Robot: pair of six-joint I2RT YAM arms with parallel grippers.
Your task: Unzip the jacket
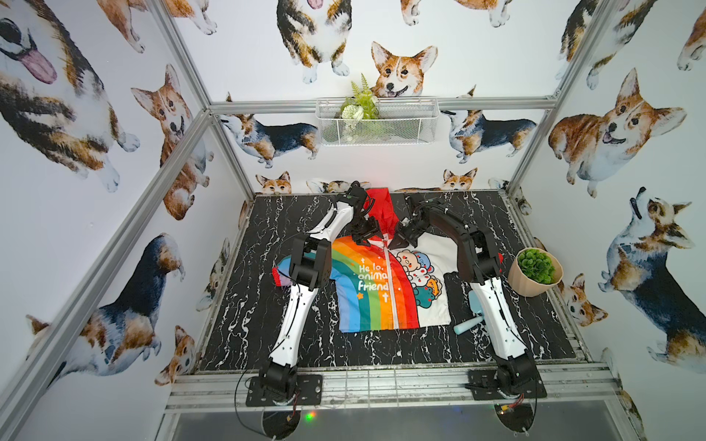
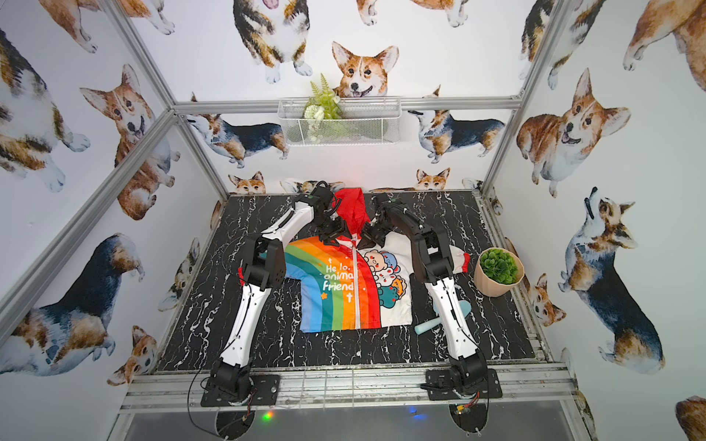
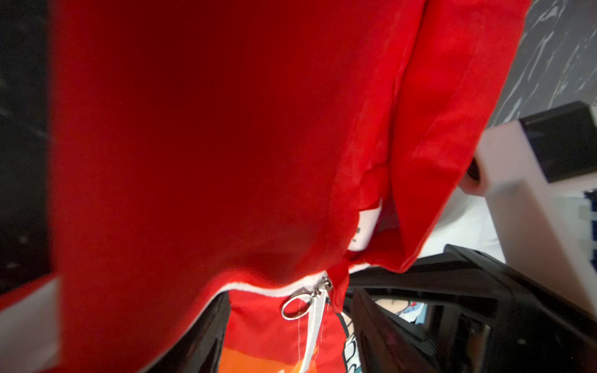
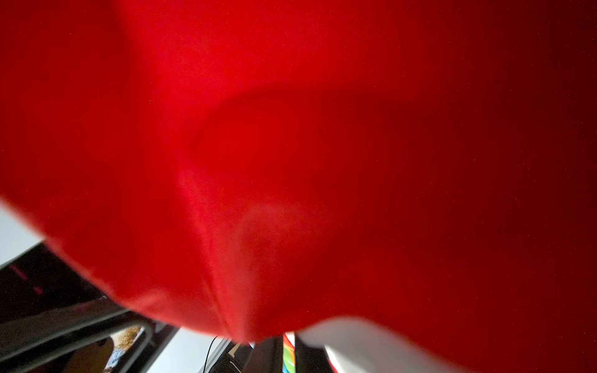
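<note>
The jacket (image 1: 375, 283) lies flat, front up, rainbow on one half and white with cartoon animals on the other. Its red hood (image 2: 351, 209) points to the back. A white zipper (image 1: 391, 294) runs down the front. In the left wrist view, the slider with its metal ring pull (image 3: 297, 306) is at the top, under the collar. My left gripper is part open, one finger on either side of the ring, holding nothing. My right gripper is shut on the collar edge beside the zipper top; the exact grip is mostly hidden by red cloth.
A potted plant (image 1: 536, 268) stands at the table's right edge. A light-blue handled tool (image 2: 434, 319) lies beside the right arm. The back left and back right of the dark table are bare.
</note>
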